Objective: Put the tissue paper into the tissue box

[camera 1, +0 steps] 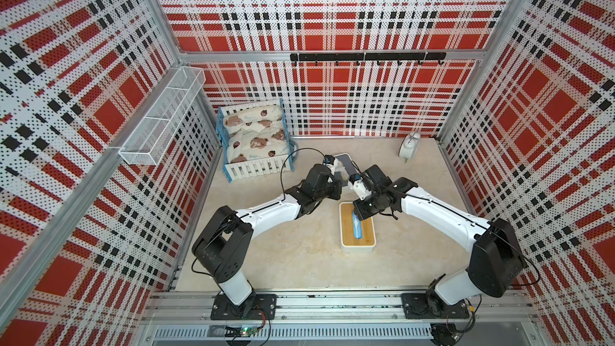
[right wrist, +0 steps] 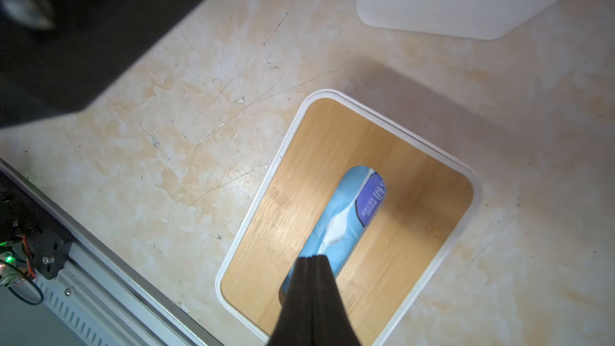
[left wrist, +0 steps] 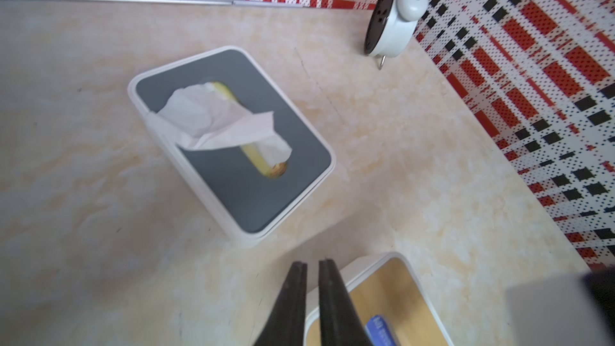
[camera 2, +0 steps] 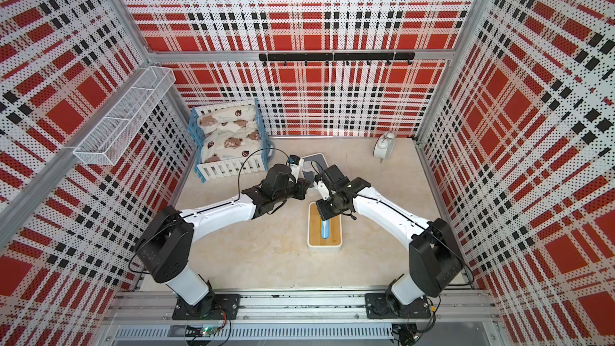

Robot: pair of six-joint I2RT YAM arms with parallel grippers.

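In the left wrist view, a grey-lidded box (left wrist: 250,189) holds white tissue (left wrist: 192,115) in its yellow slot. A wooden-lidded box (right wrist: 275,218) stands in front of it, with a blue tissue pack (right wrist: 339,218) in its slot. My left gripper is shut, pointing toward the grey box; whether anything is between its fingers does not show. My right gripper is shut over the blue pack's end, with nothing visible between its fingers.
A toy crib (camera 1: 253,166) with bedding stands back left, an alarm clock (camera 1: 408,147) back right. A wire basket (camera 1: 153,121) hangs on the left wall. The table is clear at both sides. The two arms are close together.
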